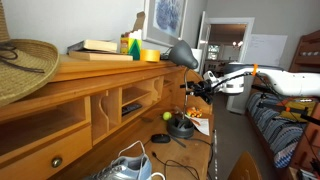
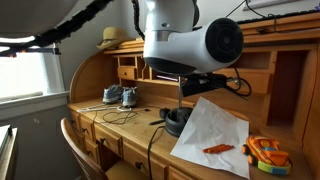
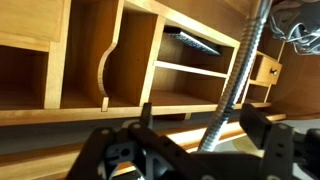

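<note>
A desk lamp stands on the wooden desk, with a dark shade (image 1: 183, 54) and a round dark base (image 1: 180, 126). In the wrist view its silver stem (image 3: 236, 80) runs slantwise across the space between my two fingers. My gripper is open, one finger on either side of the stem; whether either touches it cannot be told. Exterior view 1 has the gripper (image 1: 191, 88) just beside the lamp, below its shade. In exterior view 2 my white arm hides the shade and much of the stem.
Wooden cubbies (image 3: 125, 55) stand close behind the stem. On the desk are grey shoes (image 1: 129, 166), a green ball (image 1: 167, 116), a dark mouse (image 1: 160, 138) and cables. White paper (image 2: 213, 140) and an orange toy (image 2: 267, 154) lie beyond the lamp base.
</note>
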